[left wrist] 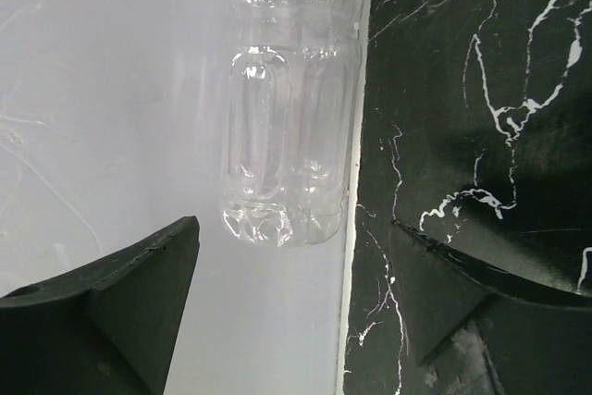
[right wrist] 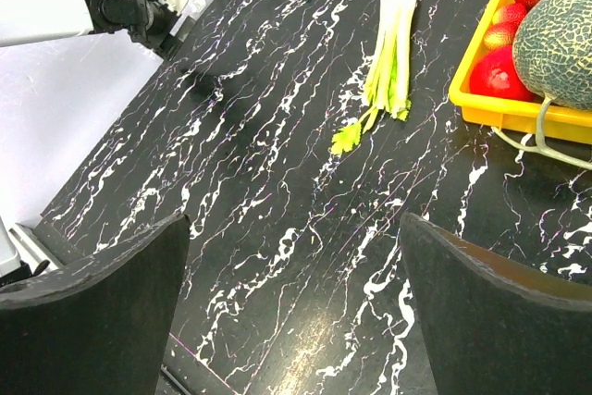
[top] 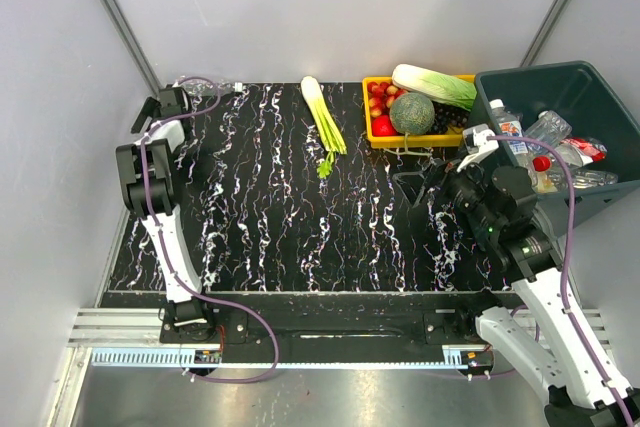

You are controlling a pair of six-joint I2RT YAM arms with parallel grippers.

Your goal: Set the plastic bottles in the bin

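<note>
A clear, empty plastic bottle (top: 210, 88) lies on its side at the back-left corner, along the wall; in the left wrist view its ridged body (left wrist: 289, 127) lies ahead of the fingertips. My left gripper is beside it, open, with nothing between its tips. My right gripper hangs open and empty in front of the yellow crate, beside the bin (top: 590, 92). That dark green bin holds several plastic bottles.
A celery bunch (top: 322, 122) lies at the back middle. A yellow crate (top: 415, 142) of fruit and vegetables stands right of it. The middle and front of the black marble-patterned table are clear.
</note>
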